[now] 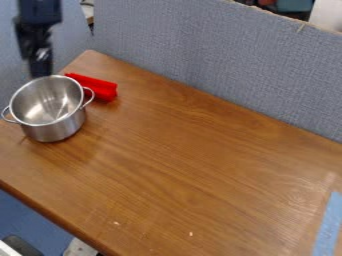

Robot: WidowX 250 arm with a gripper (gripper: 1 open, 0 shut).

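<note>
A dark, motion-blurred shape of my gripper (36, 50) is at the upper left, above a steel two-handled pot (51, 117); whether its fingers are open cannot be made out. A red block (96, 86) lies on the wooden table just behind and right of the pot, near the back left corner.
The wooden table (201, 170) is clear across its middle and right. A grey padded wall (214, 60) runs along the back. A light blue strip (327, 225) lies at the right edge.
</note>
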